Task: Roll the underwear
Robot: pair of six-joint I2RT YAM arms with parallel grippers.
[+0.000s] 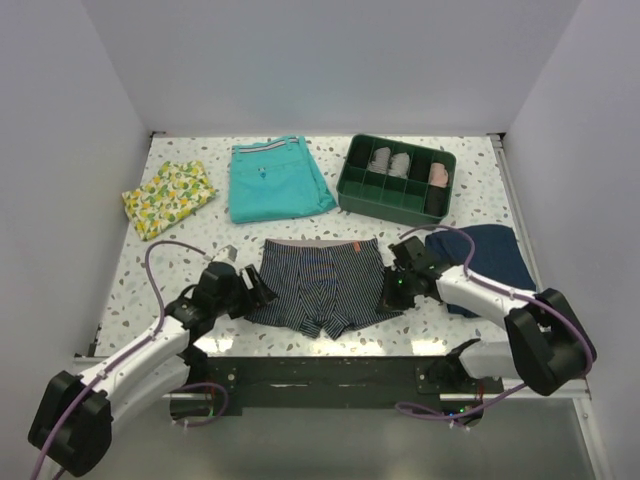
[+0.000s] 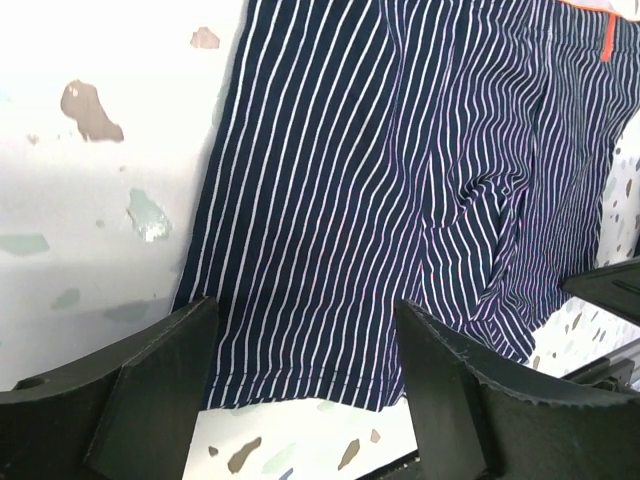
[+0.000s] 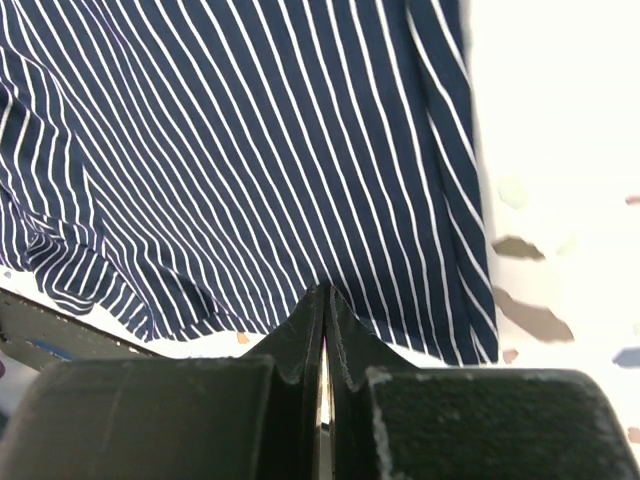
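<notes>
Navy, white-striped underwear [image 1: 334, 280] lies spread at the table's front middle, waistband toward the back, the legs crumpled near the front edge. My left gripper [image 1: 264, 288] is over its left edge, open, as the left wrist view [image 2: 306, 330] shows, with the striped cloth beneath. My right gripper [image 1: 388, 298] is at the right edge with fingertips shut on or against the cloth; in the right wrist view [image 3: 324, 292] I cannot tell whether any fabric is between them. A narrow fold runs along that right edge.
A turquoise folded garment [image 1: 280, 190], a patterned yellow cloth [image 1: 168, 198] and a green divided bin [image 1: 360, 190] line the back. A dark blue cloth [image 1: 490, 255] lies at the right, close to my right arm.
</notes>
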